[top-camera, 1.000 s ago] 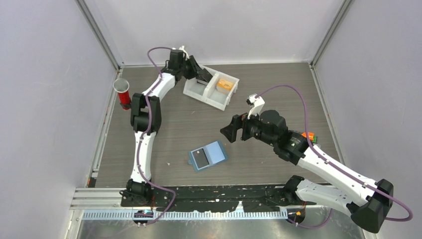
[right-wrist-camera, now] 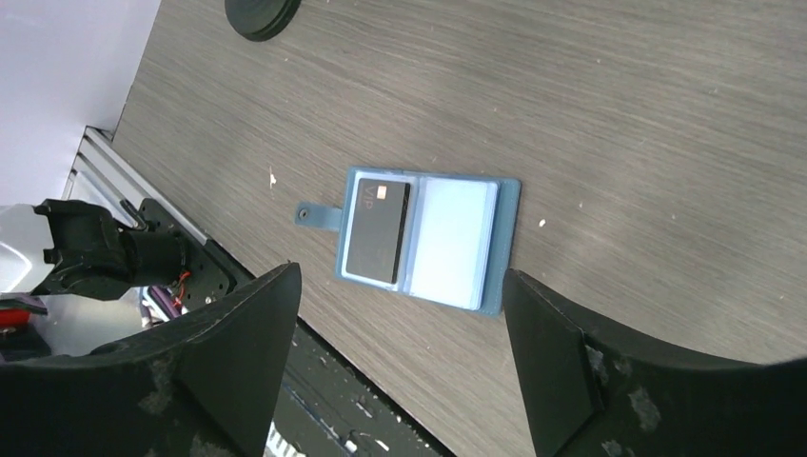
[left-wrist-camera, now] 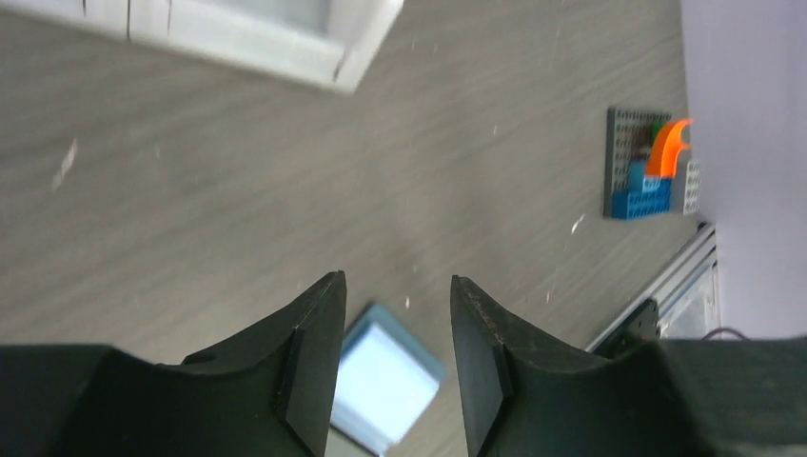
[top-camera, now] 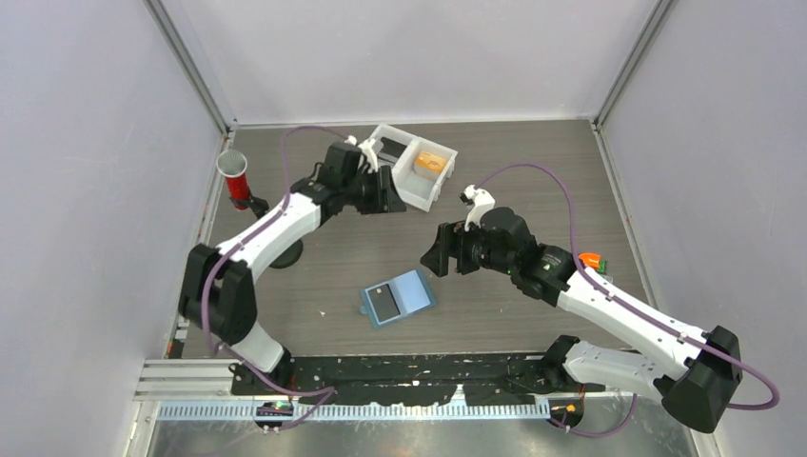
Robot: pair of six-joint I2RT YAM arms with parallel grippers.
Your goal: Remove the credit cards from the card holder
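The blue card holder point(top-camera: 419, 292) lies unfolded on the table, its strap pointing left. In the right wrist view a black card point(right-wrist-camera: 379, 228) shows in the holder's left pocket, while the right side point(right-wrist-camera: 452, 238) looks pale with no dark card. My left gripper, open and empty, hangs near the front of the white bin, away from the holder. Only the holder's pale half point(left-wrist-camera: 383, 386) shows between its fingers, far below. My right gripper is open too, above the table to the right of the holder, nothing between its fingers.
At the back stands the white two-part bin point(top-camera: 407, 192), with an orange box point(top-camera: 431, 163) in one section and a dark item point(top-camera: 391, 149) in the other. A red microphone on a black stand stands left, toy blocks point(top-camera: 592, 262) right. Bare table surrounds the holder.
My left gripper has come away from the bin's dark-item side, forward and right, toward the bin's front. The right arm has shifted only slightly. The holder and its black card have stayed put.
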